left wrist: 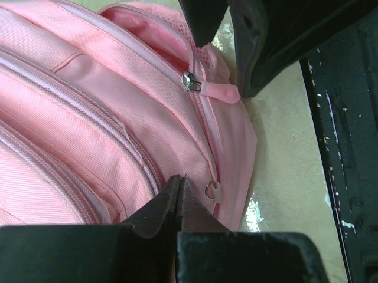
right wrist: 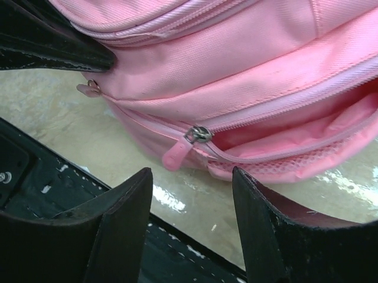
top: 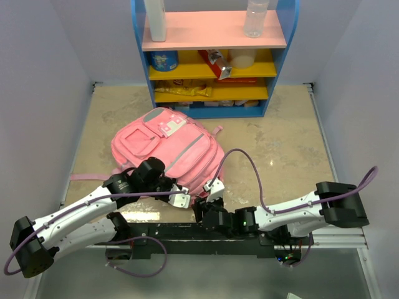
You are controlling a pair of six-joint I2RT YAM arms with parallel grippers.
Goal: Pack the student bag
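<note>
The pink student bag (top: 171, 146) lies on the tabletop with its near-side pocket partly unzipped, as the right wrist view shows. A silver zipper slider with a pink pull tab (right wrist: 177, 154) hangs at that pocket's edge. My right gripper is open just short of the tab; the tab lies ahead of the gap between its fingers, not gripped. My left gripper is shut against the bag's fabric beside a small ring with a tab (left wrist: 214, 190) at the zipper's end. Whether any thin fabric is pinched there is hidden.
A shelf unit (top: 215, 31) at the back holds a blue can (top: 164, 60), a clear bottle (top: 255, 17) and packets. Both grippers stand close together at the bag's near corner. The tabletop (top: 290, 134) right of the bag is clear.
</note>
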